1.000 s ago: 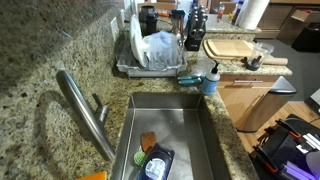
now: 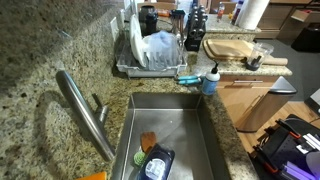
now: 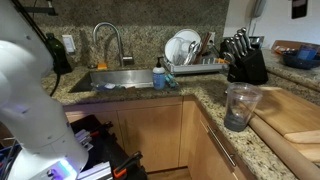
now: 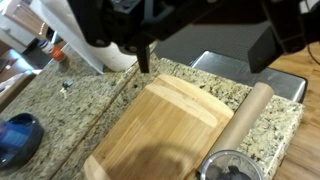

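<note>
My gripper is open in the wrist view, its two dark fingers far apart and nothing between them. Below it lies a light wooden cutting board point(image 4: 160, 130) on the granite counter. A tan bar-shaped piece point(image 4: 240, 118) runs along the board's right side. At the bottom edge a clear cup point(image 4: 230, 166) with dark contents is partly cut off. In exterior view 2 the cup point(image 3: 240, 108) stands upright on the counter beside the board point(image 3: 290, 115). Exterior view 1 does not show the gripper's fingers.
A sink point(image 2: 170, 130) holds a dark item point(image 2: 155, 163) and a sponge point(image 2: 148, 140). A soap bottle point(image 2: 211, 80) stands at its corner. Behind are a dish rack point(image 2: 155, 55) and a knife block point(image 3: 247, 65). The counter's front edge lies close to the cup.
</note>
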